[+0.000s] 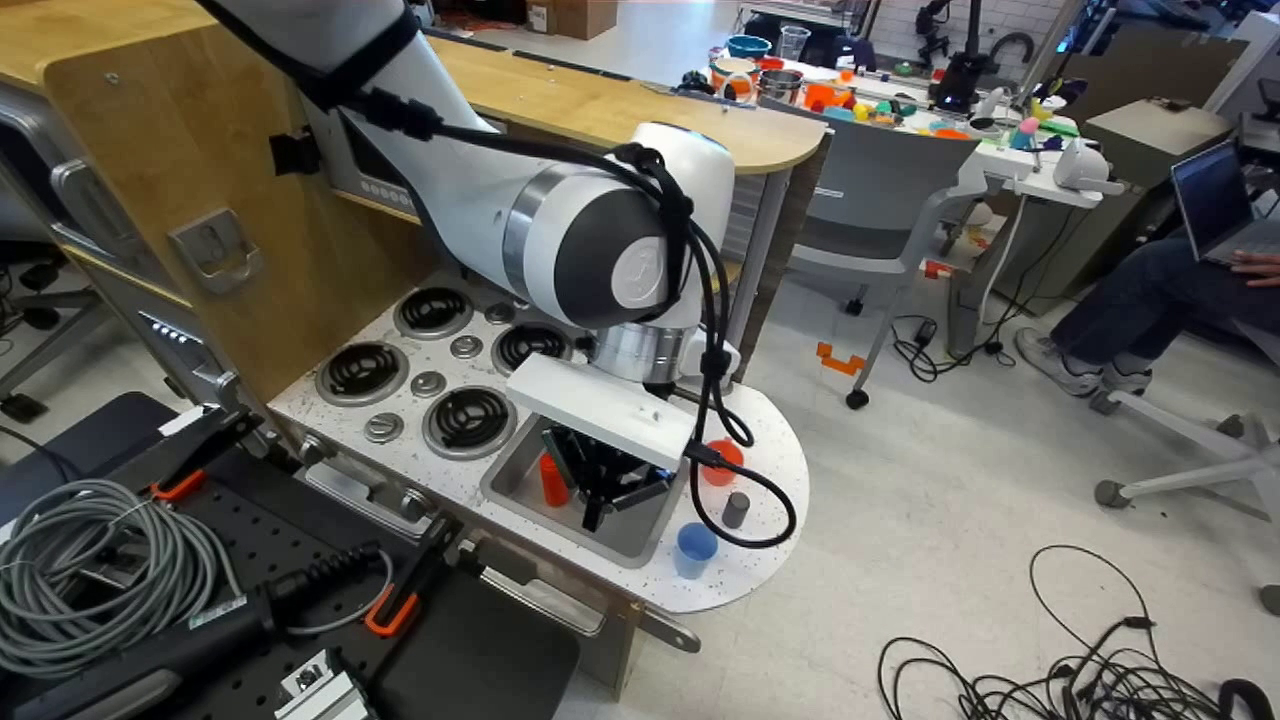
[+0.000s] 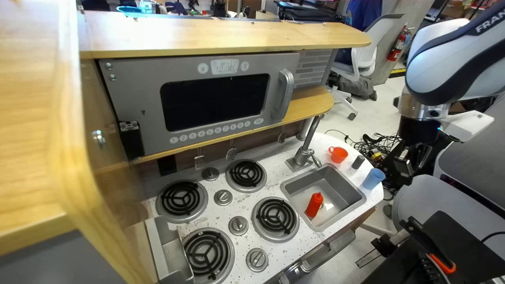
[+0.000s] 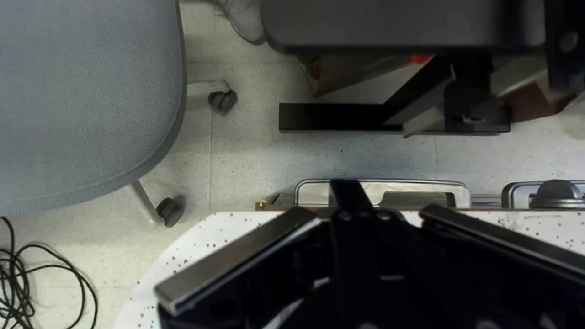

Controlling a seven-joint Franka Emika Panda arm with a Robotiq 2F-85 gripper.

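My gripper is shut, with nothing visible between its fingers. In the wrist view its closed tips meet over the counter's edge. Exterior view 2 has the gripper in the air, well above the counter and off toward the right. A red bottle stands in the grey sink; exterior view 1 shows the bottle partly beside the dark fingers. On the rounded counter end are an orange-red cup, a small dark grey cylinder and a blue cup.
Several stove burners and knobs lie left of the sink. A metal faucet rises behind it, and a wooden shelf with a toy microwave overhangs the back. Beyond the counter is open floor with a grey chair.
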